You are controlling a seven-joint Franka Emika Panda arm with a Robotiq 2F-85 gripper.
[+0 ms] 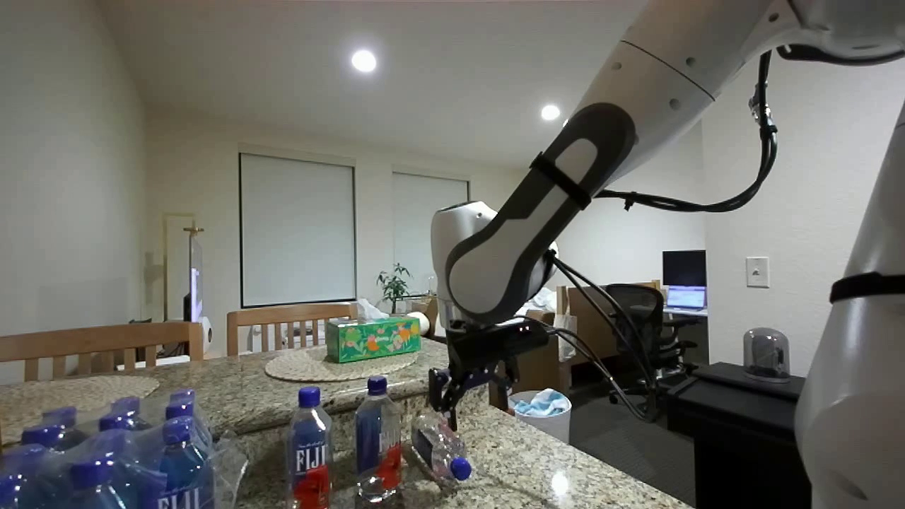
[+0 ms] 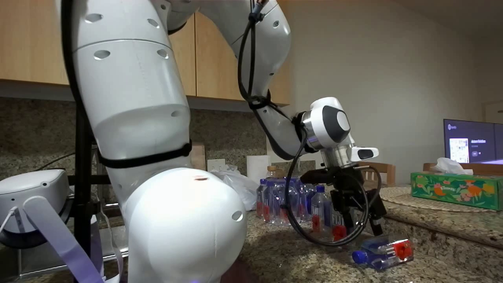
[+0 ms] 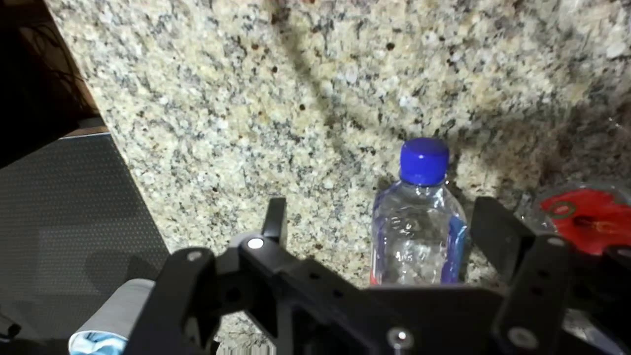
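On the granite counter a clear water bottle [image 1: 437, 448] with a blue cap lies on its side. Above it hangs my gripper [image 1: 475, 399], open and pointing down. From the wrist, the lying bottle [image 3: 417, 239] shows between the spread fingers, nearer the right one, with its lower part hidden behind the gripper body. In the second exterior view the bottle [image 2: 384, 253] rests below the fingertips, apart from them as far as I can tell. Two upright bottles, one at the left [image 1: 310, 449] and one nearer [image 1: 378, 441], stand beside it.
A plastic-wrapped pack of bottles [image 1: 119, 458] fills the counter's left end. On the raised ledge sits a green tissue box [image 1: 373, 338]. Beyond the counter's edge stands a white bin [image 1: 543, 414]. Bare counter [image 1: 543, 471] lies right of the lying bottle.
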